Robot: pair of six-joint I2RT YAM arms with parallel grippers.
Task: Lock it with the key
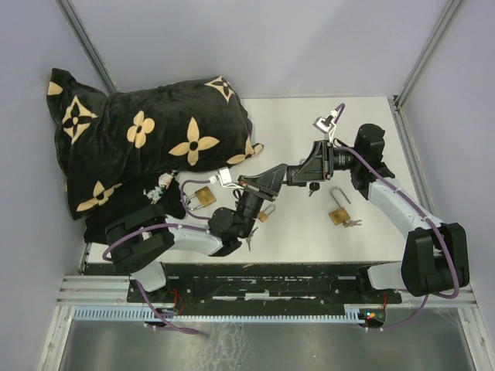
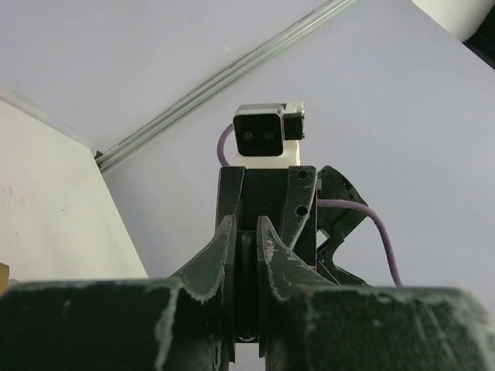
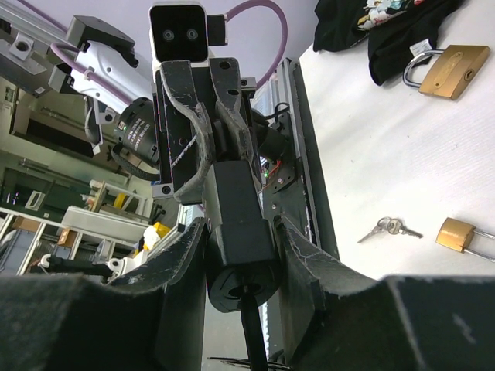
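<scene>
In the top view, my left gripper (image 1: 280,173) and right gripper (image 1: 297,176) face each other tip to tip above the table. A black padlock body (image 3: 238,209) is clamped in the right gripper, one end turned toward the left one. Between the right gripper's fingers (image 3: 290,255) runs a narrow dark key (image 3: 252,332), meeting the slot in that face; how deep it sits cannot be told. Another key (image 1: 313,188) dangles below the right gripper. In the left wrist view, the closed fingers (image 2: 267,239) hide most of the padlock.
Brass padlocks lie at left (image 1: 205,196), middle (image 1: 264,216) and right (image 1: 339,216). Loose keys (image 1: 250,237) rest near the front, more keys (image 1: 352,223) by the right padlock. A black flowered cloth (image 1: 166,127) fills the back left. The back right of the table is clear.
</scene>
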